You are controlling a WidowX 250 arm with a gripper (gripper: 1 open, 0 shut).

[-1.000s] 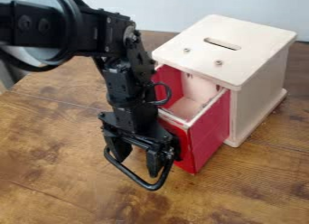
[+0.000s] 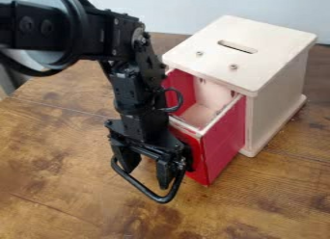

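A pale wooden box (image 2: 275,115) with a slot in its top and a red drawer (image 2: 222,139) stands right of the black robot arm. The drawer is pulled out, and its visible inside looks empty. My gripper (image 2: 171,169) is low at the drawer's front, on its left side, close against the red face. The arm hides part of that face, and I cannot tell whether the fingers are open, shut or holding the drawer.
The wooden table (image 2: 65,175) is clear to the left and in front. A white wall (image 2: 180,7) stands behind the box.
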